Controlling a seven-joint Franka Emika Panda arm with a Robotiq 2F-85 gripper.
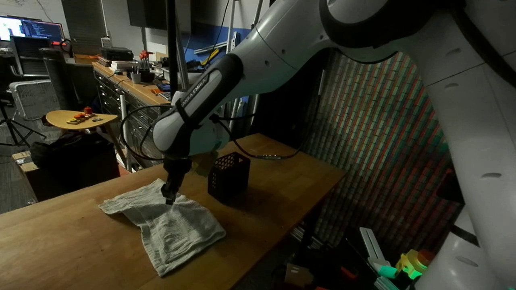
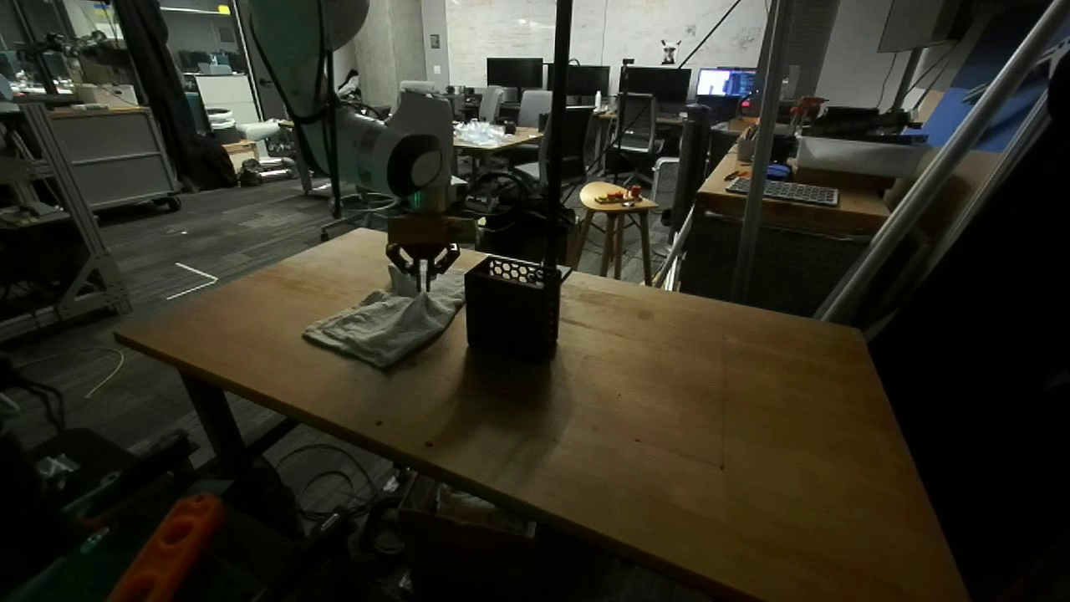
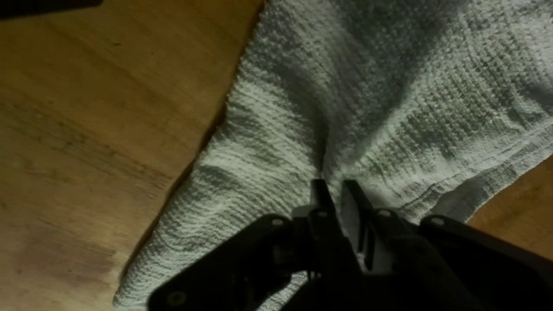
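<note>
A pale grey-white cloth lies rumpled on the wooden table, its near-left edge drawn inward. My gripper points down at its upper middle and is shut on a pinch of the fabric. In the wrist view, folds of the cloth run into the gap between the fingertips of my gripper. From the other side, the cloth rises in a small peak at my gripper, while most of it rests on the table.
A black box with a honeycomb pattern of holes stands on the table close to the cloth and the gripper. In exterior view 2, the table is bare on the far side of the box.
</note>
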